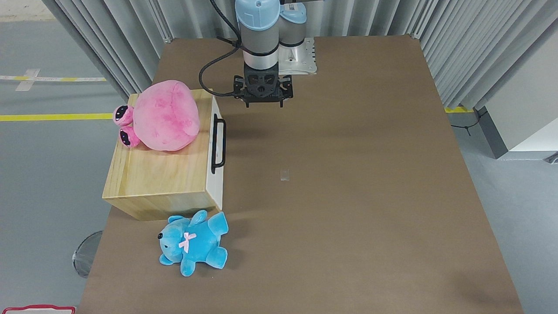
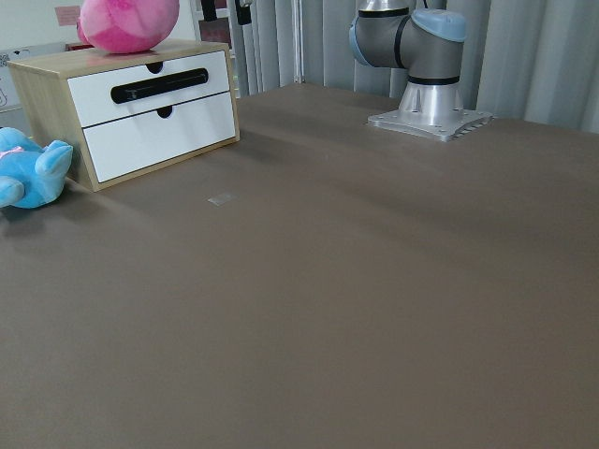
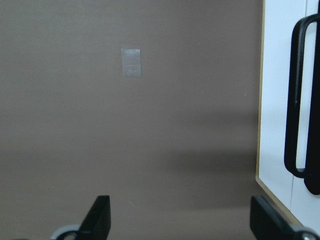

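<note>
My gripper is open, its two black fingers wide apart over bare brown table, just beside the drawer front. A small wooden chest with two white drawers stands on the table's left; its black handle is at the right of the wrist view. A pink plush toy rests on top of the chest. A blue plush bear with a pink bow lies on the table beside the chest, toward the front camera's lower edge.
The table is clear across its middle and right, apart from a small tape patch. The arm's base plate stands at the back, with pleated curtains behind it.
</note>
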